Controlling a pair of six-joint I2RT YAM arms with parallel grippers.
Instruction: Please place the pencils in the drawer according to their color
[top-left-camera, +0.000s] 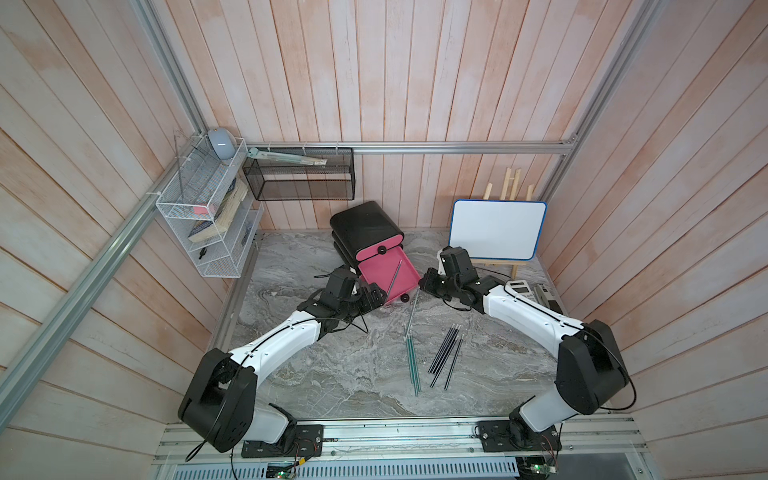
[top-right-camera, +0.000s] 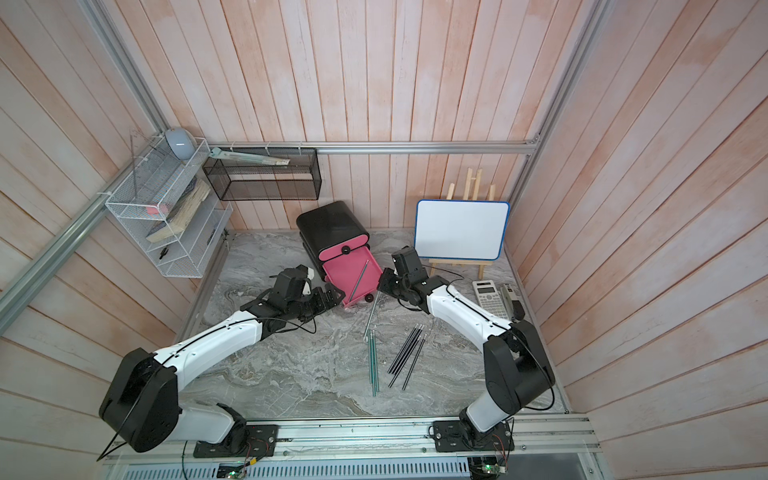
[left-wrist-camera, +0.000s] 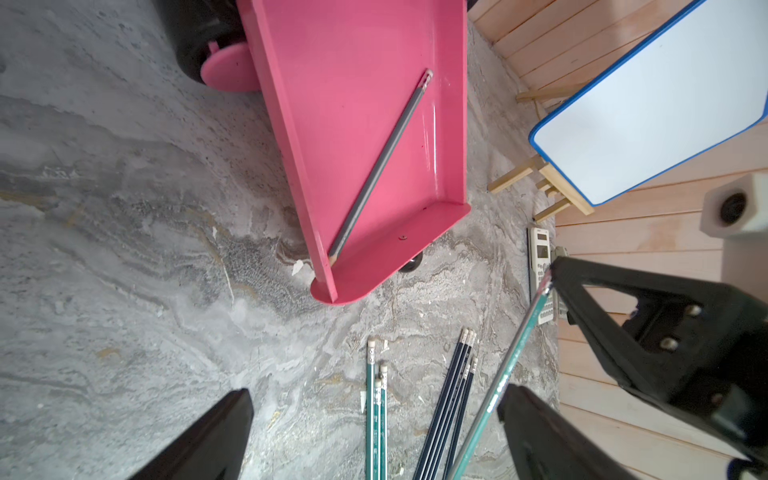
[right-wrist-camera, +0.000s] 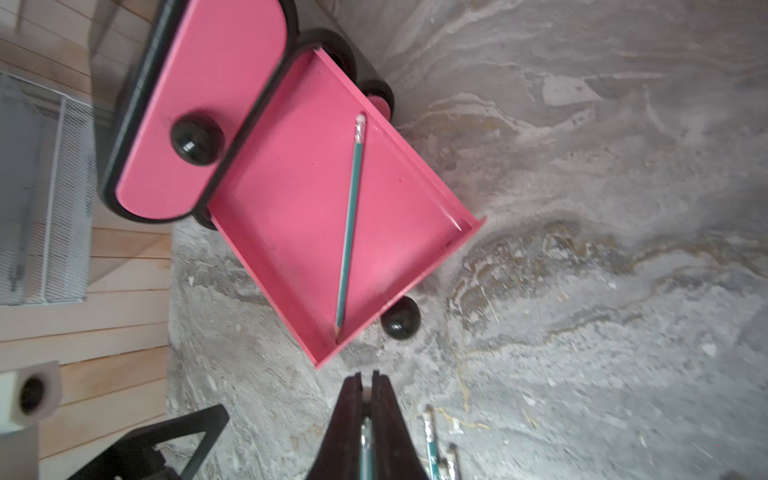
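My right gripper is shut on a green pencil near its eraser end; the pencil hangs down at a slant, in front of the pulled-out pink drawer. One green pencil lies diagonally inside that drawer. Beside the drawer's front left, my left gripper stands open with nothing between its fingers. Several green pencils lie side by side on the table. To their right is a group of dark blue pencils.
The black cabinet with another closed pink drawer front stands behind. A whiteboard on an easel and a calculator are on the right. White wire shelves stand at the left. Table room is free at front left.
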